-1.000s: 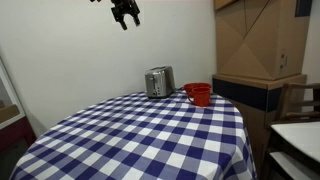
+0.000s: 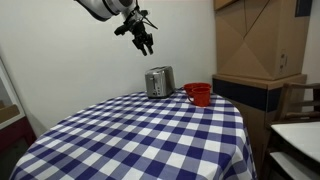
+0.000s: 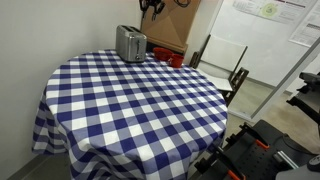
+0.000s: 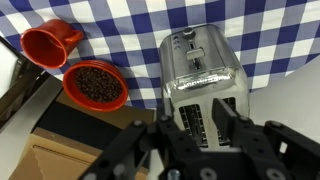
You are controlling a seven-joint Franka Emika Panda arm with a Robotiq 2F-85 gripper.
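Observation:
A silver toaster (image 2: 159, 82) with two slots stands near the far edge of the checkered table. Beside it are a red mug (image 2: 201, 95) and a red bowl (image 4: 97, 85) holding dark beans. High above the table, over the toaster area, hangs my gripper (image 2: 146, 50). From the wrist, its fingers (image 4: 165, 128) appear apart at the bottom of the view, overlapping the toaster's slotted top. Nothing shows between them, and they are well clear of every object.
Most of the blue-and-white tablecloth (image 3: 130, 105) is bare. Cardboard boxes (image 2: 259, 40) are stacked behind the table on the right. A chair (image 3: 222, 68) stands close to the table's edge.
My gripper has come lower and moved to the right in exterior view 1, nearer to the space over the toaster. The toaster and red mug have stayed in place.

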